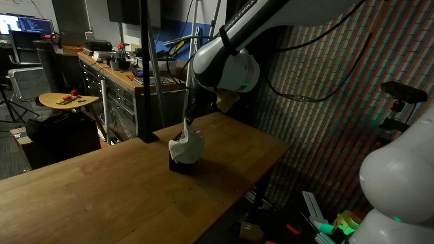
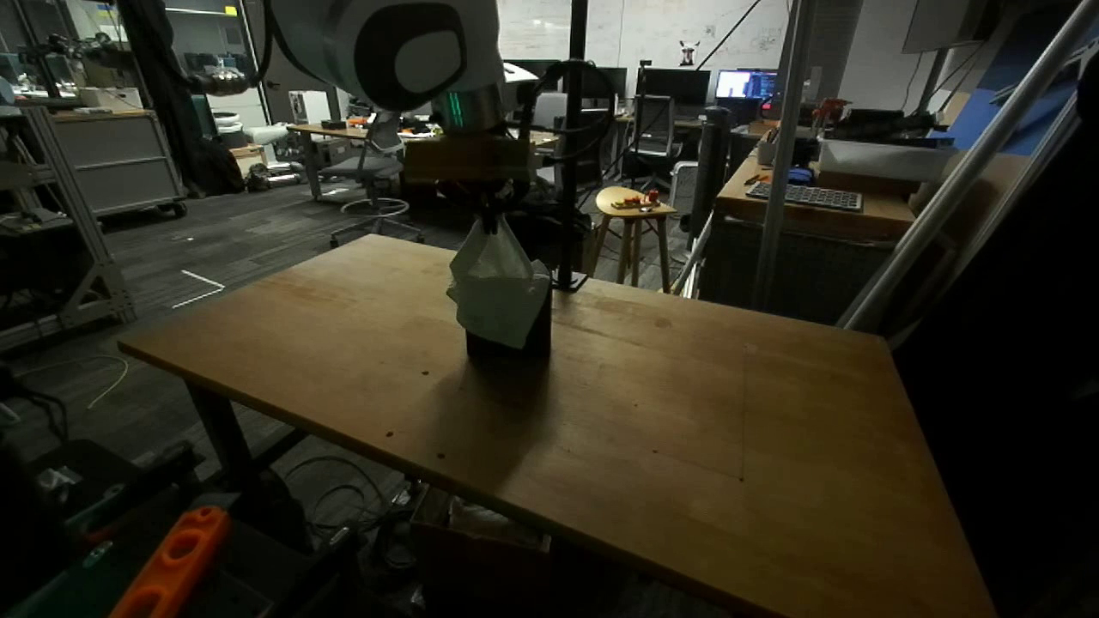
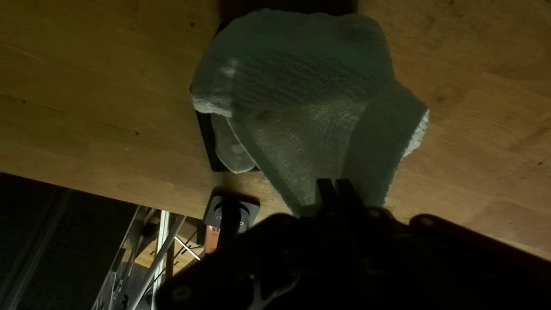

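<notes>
A pale cloth point(image 1: 188, 147) is draped over a dark box point(image 1: 181, 166) that stands on the wooden table. In exterior view 2 the cloth point(image 2: 499, 293) rises to a peak at my gripper point(image 2: 490, 222), which is shut on its upper edge. Seen from the wrist, the cloth point(image 3: 310, 103) stretches taut toward the fingertips of my gripper, while its far part still lies across the box. One corner of the dark box point(image 3: 206, 135) is uncovered, with something pale and rounded inside. The rest of the box opening is hidden by the cloth.
The table point(image 2: 659, 412) is otherwise bare, with free room on both sides of the box. A black post point(image 1: 144, 81) rises from the table's edge close to the box.
</notes>
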